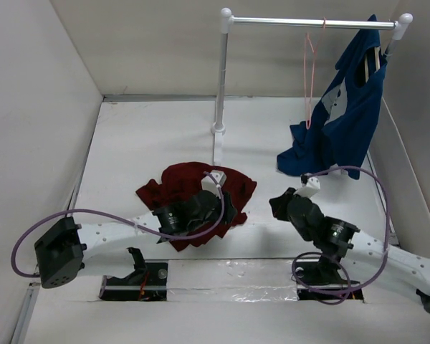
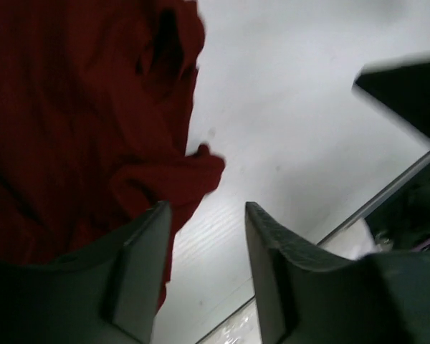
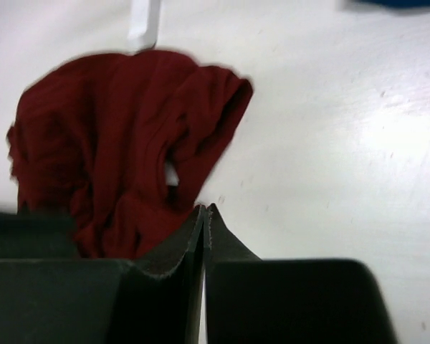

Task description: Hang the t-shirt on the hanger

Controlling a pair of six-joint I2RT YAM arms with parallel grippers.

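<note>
A dark red t-shirt (image 1: 168,188) lies crumpled on the white floor, also filling much of the left wrist view (image 2: 86,107) and the right wrist view (image 3: 107,136). My left gripper (image 1: 226,204) is over its right part; in its wrist view the fingers are apart, with nothing seen held. My right gripper (image 1: 278,204) hovers just right of the shirt, its fingertips (image 3: 213,222) together in its wrist view, nothing visible between them. A pink hanger (image 1: 308,79) hangs empty from the rail.
A silver rail (image 1: 272,21) on posts crosses the back. A blue garment (image 1: 344,122) hangs at the right, trailing onto the floor. The floor at back left is clear.
</note>
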